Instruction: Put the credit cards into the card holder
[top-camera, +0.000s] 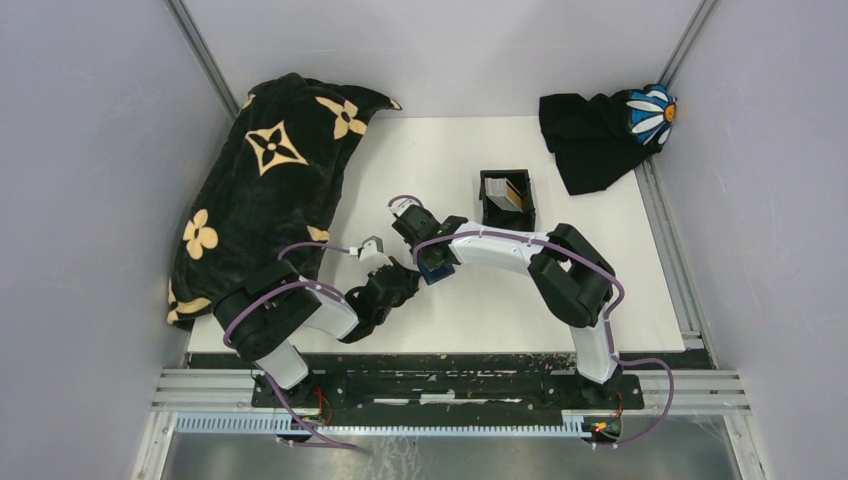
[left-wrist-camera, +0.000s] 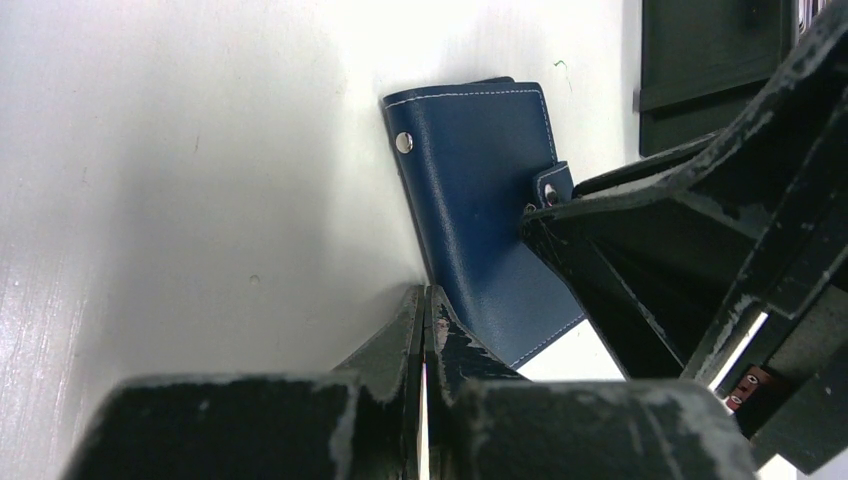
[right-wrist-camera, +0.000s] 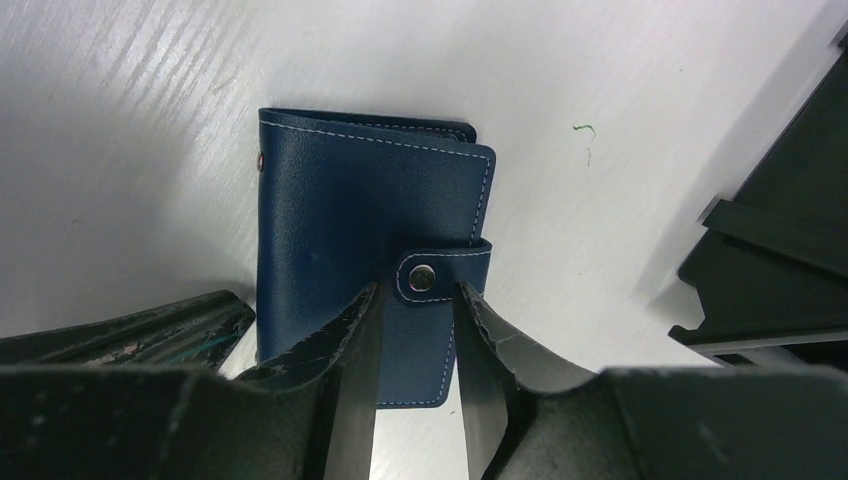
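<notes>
The dark blue card holder lies folded on the white table, its strap snapped over the right edge. In the right wrist view my right gripper is partly open over it, a finger on each side of the strap's metal snap. At the holder's spine, my left gripper is shut with its fingertips against the spine edge; nothing shows clearly between them. In the top view the two arms mostly cover the holder. Cards stand inside a black box behind the right arm.
A black patterned cushion fills the left side of the table. A black cloth with a flower print lies at the back right. Bare table shows at the back middle and front right.
</notes>
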